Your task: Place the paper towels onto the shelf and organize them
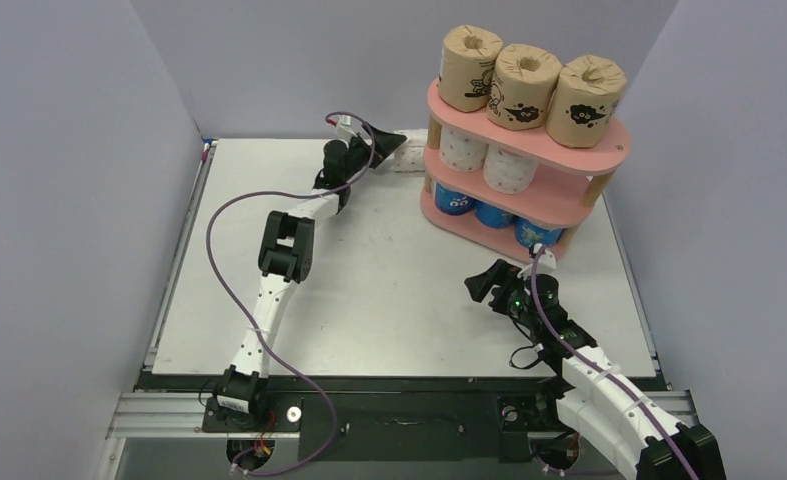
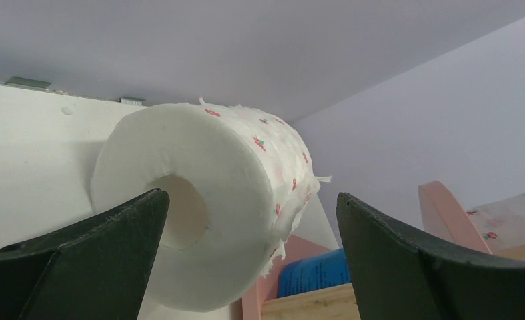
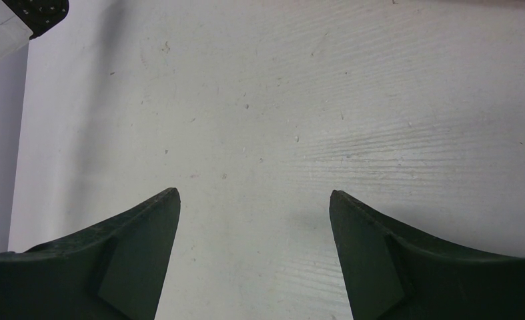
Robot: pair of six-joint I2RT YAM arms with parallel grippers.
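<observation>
A white paper roll with small red prints (image 1: 410, 158) lies on its side at the back of the table, left of the pink shelf (image 1: 529, 140). In the left wrist view the roll's (image 2: 236, 200) hollow end faces the camera. My left gripper (image 1: 397, 138) is open, its fingertips close to the roll; whether they touch it cannot be told. On the shelf, brown-wrapped rolls (image 1: 524, 88) fill the top, two white rolls (image 1: 510, 170) stand on the middle tier, and blue rolls (image 1: 494, 216) are at the bottom. My right gripper (image 1: 476, 290) holds nothing, its fingers spread over bare table.
The middle tier has bare surface at its right (image 1: 561, 198). White table (image 1: 369, 300) in the centre is clear. The back wall (image 1: 299, 70) rises just behind the roll. A purple cable (image 1: 212, 240) loops along the left arm.
</observation>
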